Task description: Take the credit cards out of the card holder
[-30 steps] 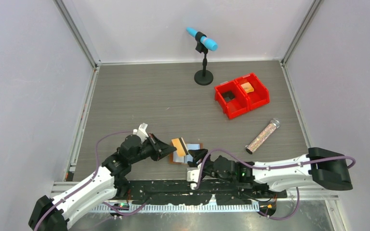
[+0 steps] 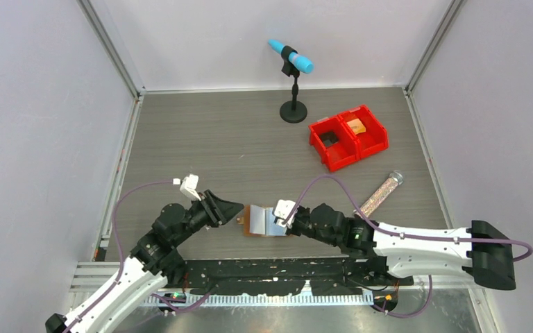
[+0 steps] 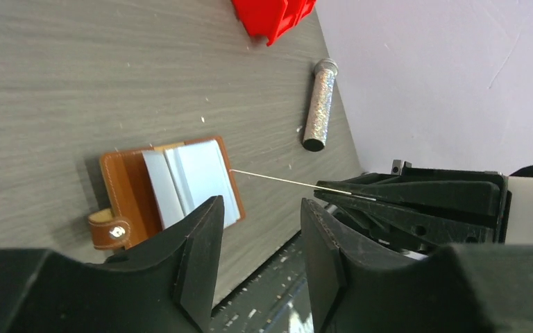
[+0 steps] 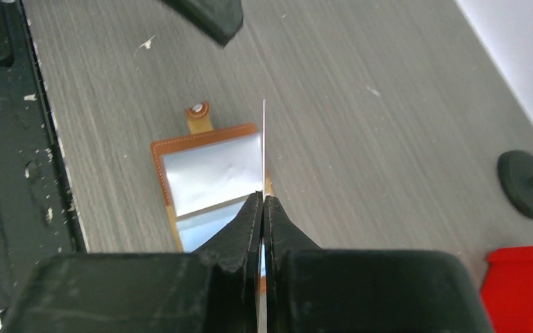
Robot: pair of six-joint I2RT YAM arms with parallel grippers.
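The open brown card holder [image 2: 251,232] lies flat at the front of the table, its snap strap [image 3: 110,229] pointing left. Pale sleeves [image 3: 198,173] cover its inside, and a thin yellowish strip [image 3: 171,146] shows along its far edge; whether that is a card I cannot tell. My right gripper is shut on a card [image 4: 264,139] that stands edge-on over the holder. The same card [image 3: 271,178] looks like a thin line from the left wrist. My left gripper is open and empty, left of the holder in the top view [image 2: 241,206].
A red two-part bin [image 2: 347,139] stands at the back right, with an orange item [image 2: 356,126] in one compartment. A glittery tube [image 2: 382,194] lies near the right arm. Toward the back is a blue microphone on a black stand [image 2: 293,111]. The table's left side is clear.
The orange card has left my left gripper and is now held edge-on by the right one. My left gripper has opened and drawn back leftward; the right arm has shifted right and turned.
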